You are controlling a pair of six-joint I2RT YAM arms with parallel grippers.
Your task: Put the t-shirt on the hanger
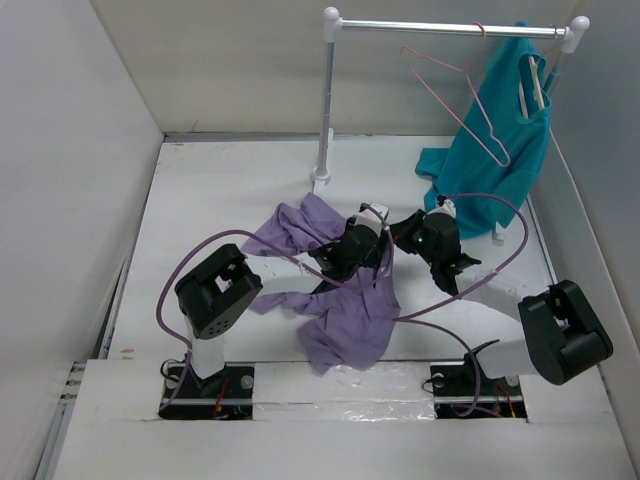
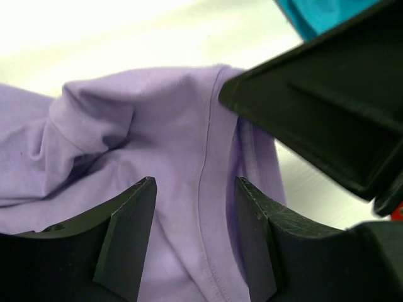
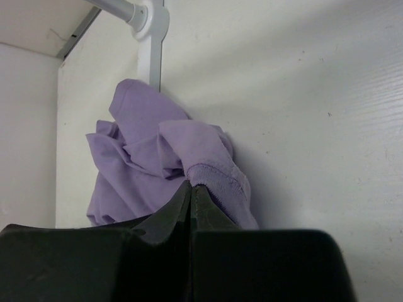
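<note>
A purple t shirt lies crumpled in the middle of the work surface. My left gripper is open above its right part, fabric visible below the fingers. My right gripper is shut just right of it, at a raised fold of the shirt; whether fabric is between its tips is hard to tell. The right gripper also shows large and dark in the left wrist view. A pink hanger hangs empty on the rail.
The metal rail stands at the back on white posts. A teal garment on a hanger hangs at the right, its lower part on the surface. Bare surface lies at the back left.
</note>
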